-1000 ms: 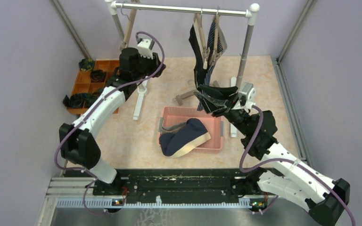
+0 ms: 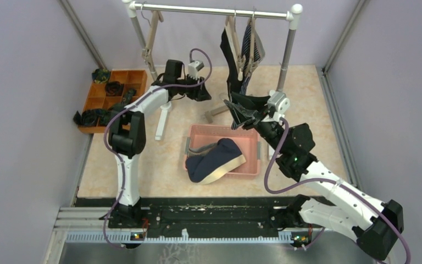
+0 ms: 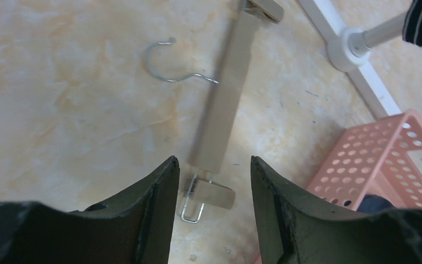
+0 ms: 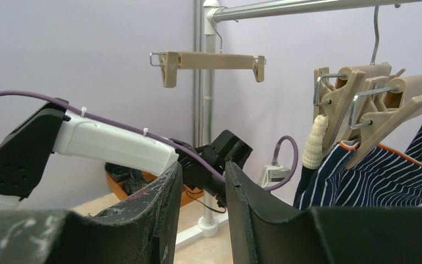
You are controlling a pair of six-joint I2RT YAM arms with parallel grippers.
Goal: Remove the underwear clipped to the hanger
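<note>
Two garments hang from wooden clip hangers on the rail: a dark one [image 2: 227, 48] and a navy-striped one [image 2: 259, 50]. In the right wrist view, the striped underwear [image 4: 357, 181] has orange edging and is held by a hanger clip [image 4: 387, 129]; beside it a cream waistband [image 4: 315, 142] sits in another clip [image 4: 347, 104]. My right gripper [image 2: 232, 114] is partly open and empty, near the garments' lower ends from above. Left of them, my left gripper [image 2: 204, 91] stands open, pointing down over a bare hanger [image 3: 228, 102] lying on the table, nothing between its fingers.
A pink basket [image 2: 255, 140] holds a navy garment [image 2: 214, 161]. An empty hanger [image 4: 214, 60] hangs at the rail's left end. The orange divided box [image 2: 134, 80] with dark items stands at far left. Rack posts [image 2: 286, 60] flank the workspace.
My left arm has swung right, carrying its open gripper closer to the hanging garments. The right gripper has shifted slightly left. The garments on the rail have stayed in place.
</note>
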